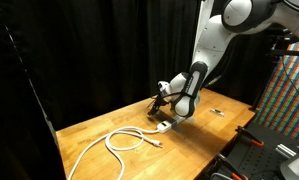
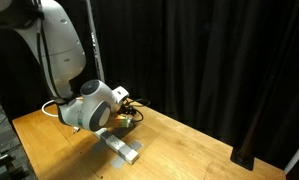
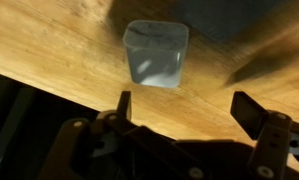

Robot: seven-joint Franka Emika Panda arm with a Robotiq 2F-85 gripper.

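Observation:
A small, pale grey block-like object [image 3: 156, 55] rests on the wooden table in the wrist view, beyond the line between my fingertips and nearer the left finger [image 3: 124, 106]. My gripper is open, and only bare wood shows between its fingers. In exterior view 2 the small object [image 2: 126, 122] sits low under the gripper, close to the power strip. From exterior view 1 the arm's wrist and gripper hang low over the table's back half, and the small object is hard to make out there.
A white power strip [image 1: 169, 126] lies just in front of the gripper, its white cord [image 1: 111, 146] looping to the left. Small items [image 1: 217, 112] lie at the right. Black curtains stand behind the table. Its left part in exterior view 1 is mostly clear.

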